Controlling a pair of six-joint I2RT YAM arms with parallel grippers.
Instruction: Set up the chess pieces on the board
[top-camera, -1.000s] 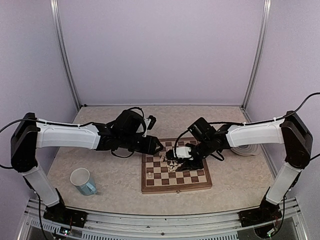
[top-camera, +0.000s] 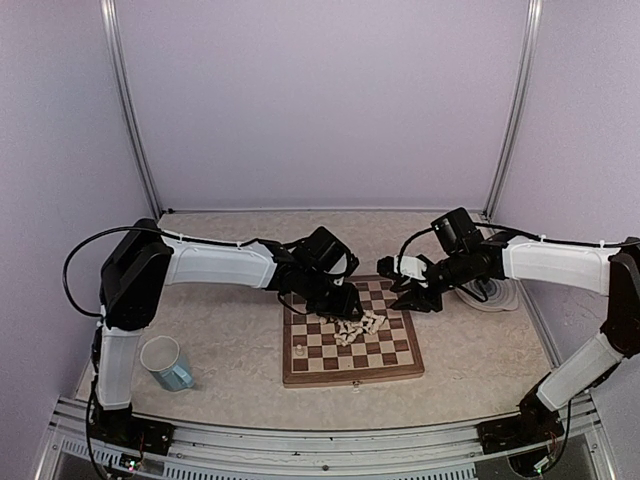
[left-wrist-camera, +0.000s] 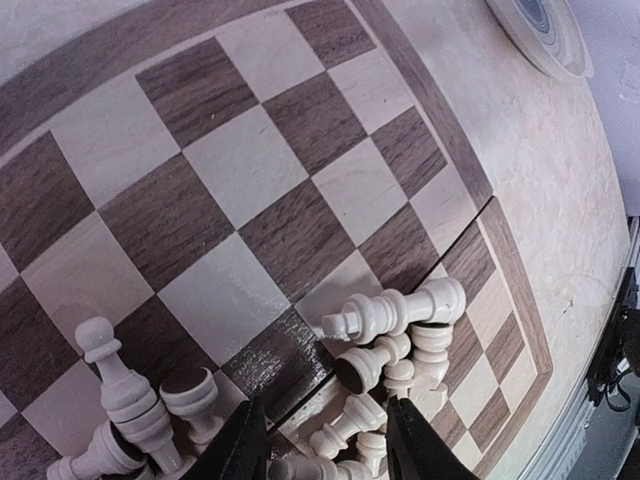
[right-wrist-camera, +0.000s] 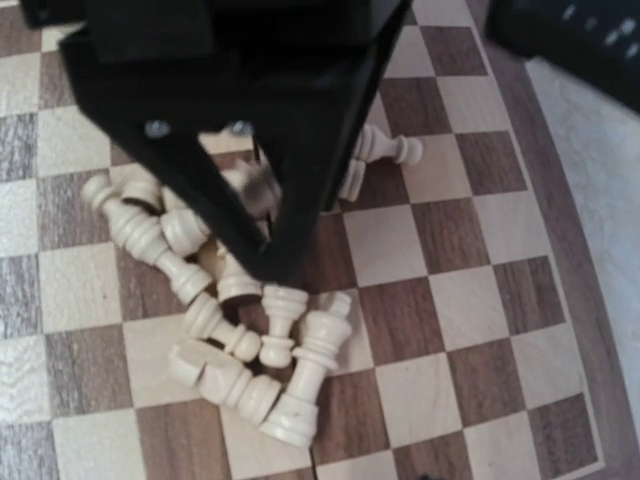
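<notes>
The chessboard (top-camera: 300, 375) lies on the table with a heap of cream chess pieces (top-camera: 352, 330) lying mostly on their sides near its middle. One small cream piece (top-camera: 299, 349) is apart, on the board's left side. My left gripper (top-camera: 352, 308) is over the heap's far edge. In the left wrist view its fingers (left-wrist-camera: 238, 445) stand apart, with a rounded cream piece top (left-wrist-camera: 295, 468) showing between them; contact cannot be told. My right gripper (top-camera: 415, 302) is above the board's right edge. Its fingers are too small and dark to read. In the right wrist view, the black left gripper covers part of the heap.
A light blue mug (top-camera: 167, 362) stands left of the board. A pale round plate (top-camera: 490, 295) lies at the right behind my right arm. Both grippers are close together over the board. The board's near rows are mostly clear.
My left gripper has moved right, from the board's far left to over the heap. My right gripper has drawn back right and up, uncovering the heap.
</notes>
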